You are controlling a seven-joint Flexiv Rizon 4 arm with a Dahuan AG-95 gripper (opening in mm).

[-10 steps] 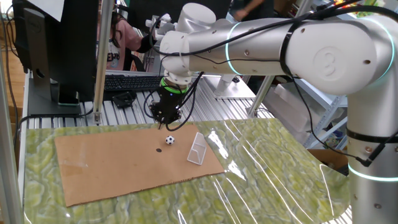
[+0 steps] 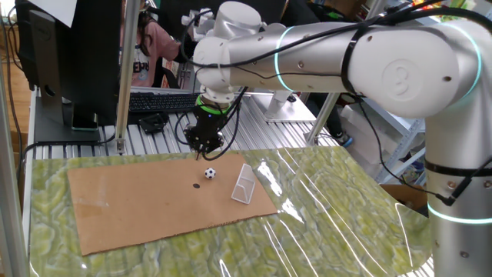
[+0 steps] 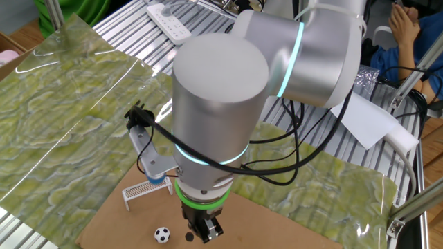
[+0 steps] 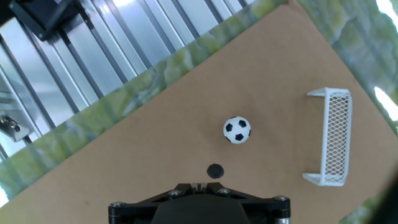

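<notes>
A small black-and-white soccer ball (image 4: 237, 130) rests on a brown cardboard sheet (image 4: 155, 149). To its right in the wrist view stands a white toy goal (image 4: 336, 138) with a mesh back. Between the ball and my gripper in that view lies a black round spot (image 4: 215, 171) on the cardboard. My black gripper hangs above the sheet, apart from the ball, its fingertips together with nothing visible between them. From exterior view 2, the ball (image 3: 162, 235) and the goal (image 3: 147, 190) appear left of the gripper (image 3: 212, 234).
The cardboard lies on a green marbled mat (image 2: 323, 208) with shiny glare. Behind it, a slatted metal table (image 2: 257, 138) holds a keyboard (image 2: 163, 102) and a monitor (image 2: 50, 77). The cardboard's left part is clear in exterior view 1. Loose cables hang around the wrist.
The arm and gripper have shifted very slightly left in exterior view 1. The ball, goal and cardboard are unmoved.
</notes>
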